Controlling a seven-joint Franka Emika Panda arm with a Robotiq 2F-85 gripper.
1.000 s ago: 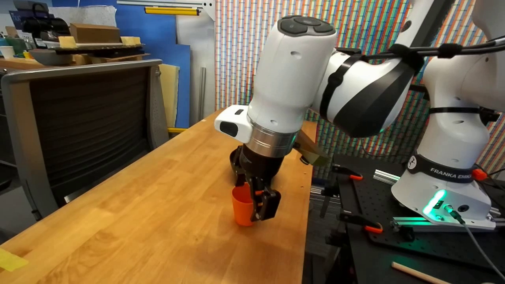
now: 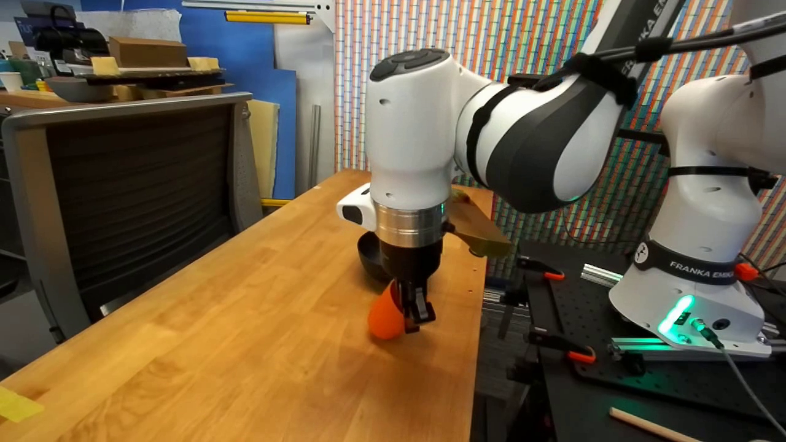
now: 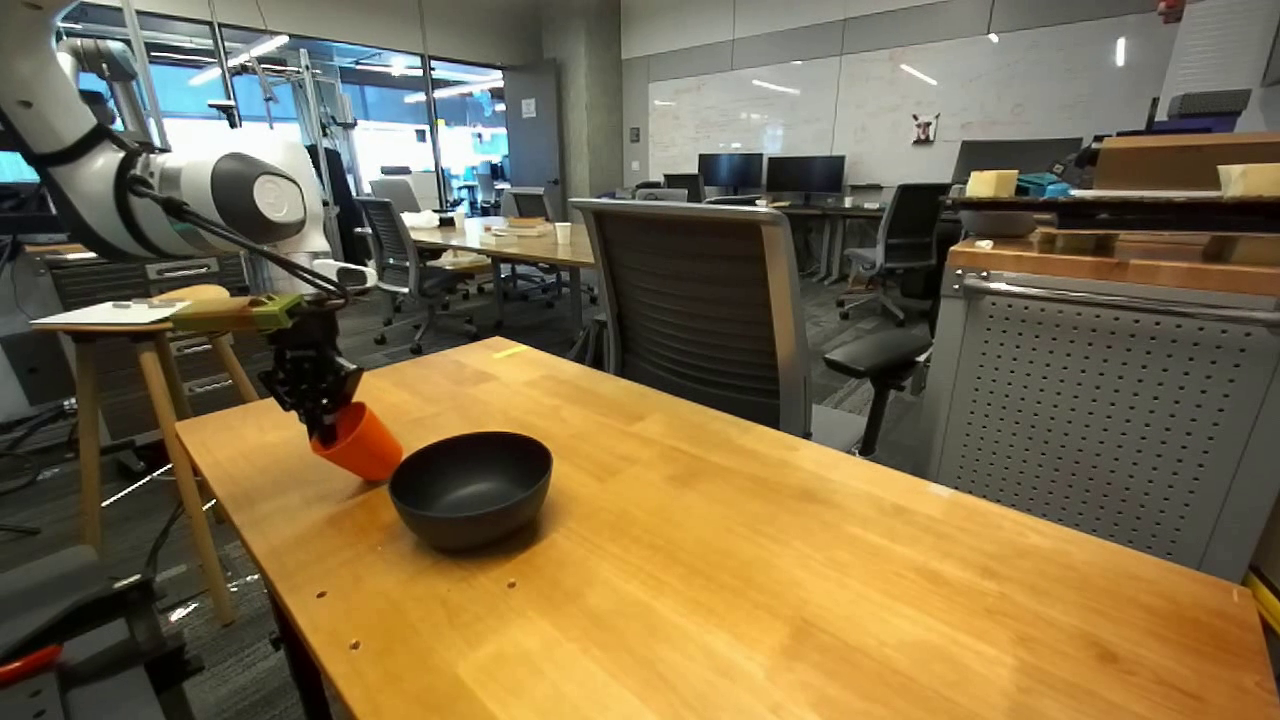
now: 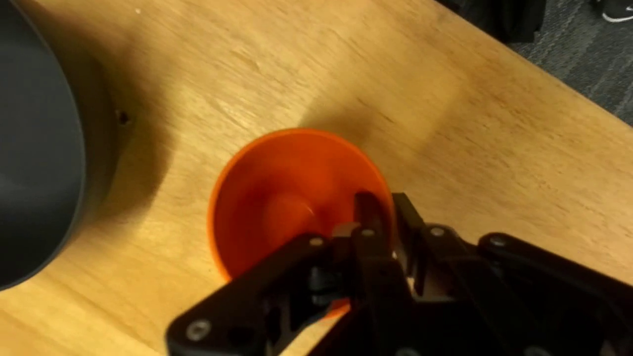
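An orange cup (image 4: 267,184) leans over in both exterior views, its base swung away from my arm. My gripper has one finger inside the cup and the other outside, close against the wall at the rim, and looks shut on it. In exterior view 1 the gripper (image 2: 412,318) points straight down beside the cup (image 2: 386,318). In exterior view 2 the cup (image 3: 363,444) is low over the table near its edge; whether its base touches the wood I cannot tell. A black bowl (image 3: 470,490) sits upright close by, empty.
The wooden table (image 3: 780,540) is clear beyond the bowl. In the wrist view the bowl (image 4: 35,142) is at the left, apart from the cup. An office chair (image 2: 147,199) stands along the table's far side.
My arm has turned from slanted to upright, and the fingers have come closer together on the cup's wall. The cup has gone from upright to tilted.
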